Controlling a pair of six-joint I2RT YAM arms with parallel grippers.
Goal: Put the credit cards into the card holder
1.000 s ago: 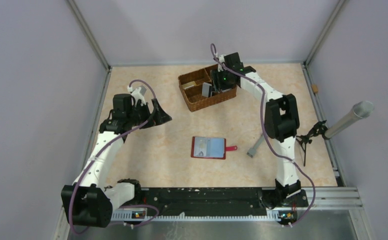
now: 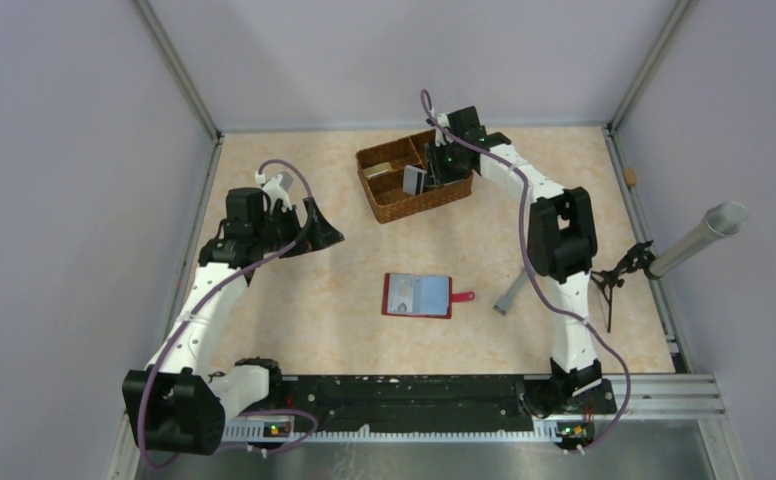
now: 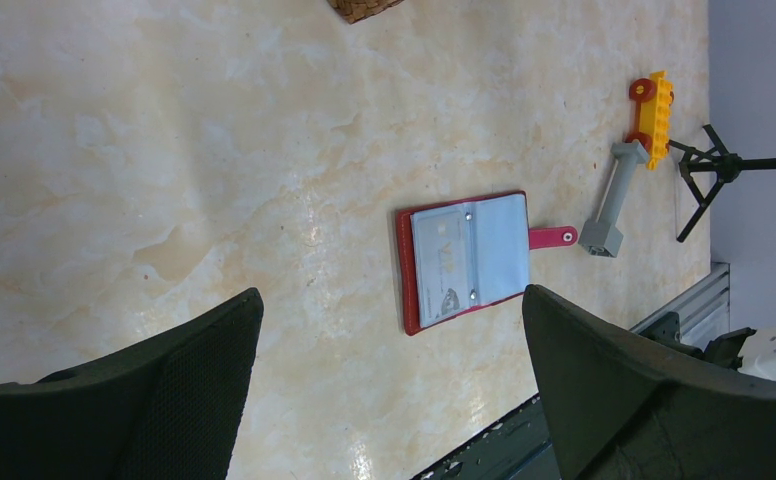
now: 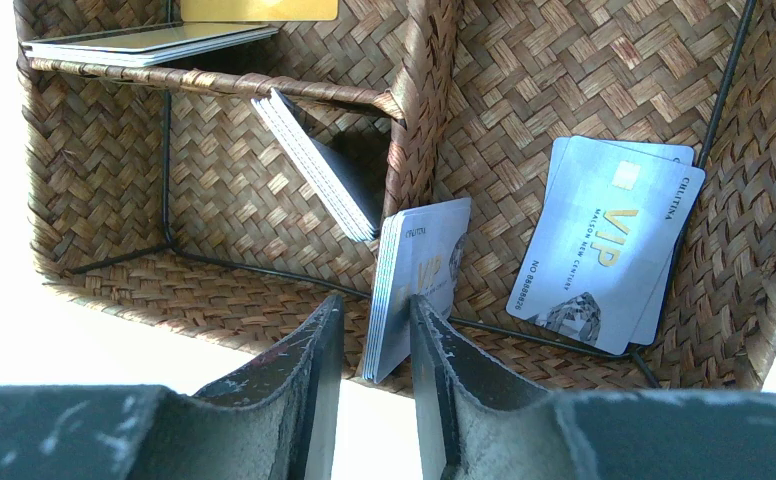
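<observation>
In the right wrist view a stack of silver-grey VIP cards leans against a divider of the wicker basket. Around its lower part stands my right gripper, part open: the right finger is close against the card face, while a gap shows at the left finger. Two more VIP cards lie flat in the right compartment. The open red card holder, with clear and pale blue sleeves, rests on the table. My left gripper hangs over the table, wide open and empty.
Another card stack leans in the left compartment, and gold-topped cards rest on the basket's partition. Right of the holder are a grey bar and a yellow toy. Table left of the holder is clear.
My right gripper has come slightly lower and left within the basket. The left arm, the basket and the card holder have not moved.
</observation>
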